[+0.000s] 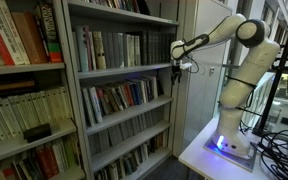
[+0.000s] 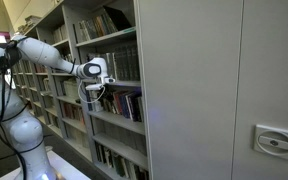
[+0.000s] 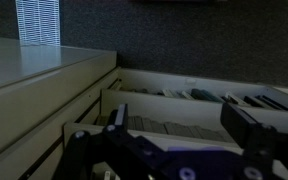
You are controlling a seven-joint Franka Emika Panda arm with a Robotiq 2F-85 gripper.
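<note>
In the wrist view the two dark fingers of my gripper stand wide apart at the lower left and lower right, with nothing held between them. Beyond and below them are shelves with rows of books (image 3: 184, 131). Exterior view 1 shows the gripper (image 1: 175, 78) small and dark at the end of the white arm, pointing down near the right edge of the bookcase (image 1: 79, 105). In exterior view 2 the gripper (image 2: 94, 97) hangs in front of the shelves, and its fingers are too small to make out.
The arm's base stands on a white table (image 1: 206, 158), with cables (image 1: 281, 150) lying to its right. A large grey panel (image 2: 194, 90) borders the bookcase. Dark floor (image 3: 194, 40) shows past the shelves, and the space around the gripper looks free.
</note>
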